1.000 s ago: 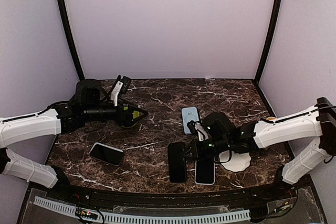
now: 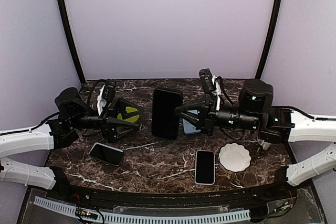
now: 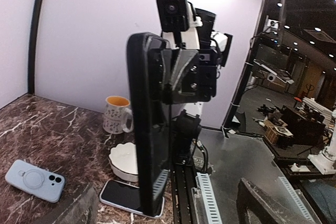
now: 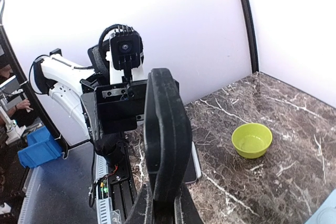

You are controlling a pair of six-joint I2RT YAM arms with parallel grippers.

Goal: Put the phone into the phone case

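Note:
A black phone case (image 2: pixel 166 114) is held upright in the air by my right gripper (image 2: pixel 181 111), which is shut on its right edge; the right wrist view shows it edge-on (image 4: pixel 167 129). My left gripper (image 2: pixel 134 116) stands open to the left of it, its fingertips apart and empty. On the table lie a phone (image 2: pixel 205 167) at the front right, another (image 2: pixel 106 153) at the front left, and a light blue phone (image 3: pixel 34 180) behind the held case, partly hidden in the top view.
A green bowl (image 4: pixel 251 140) is behind my left gripper. A white scalloped dish (image 2: pixel 234 157) sits at the right, with a mug (image 3: pixel 114 116) near it. The middle front of the table is clear.
My right gripper has lifted the black case from near the front of the table to upright in mid-air. The left gripper has shifted slightly.

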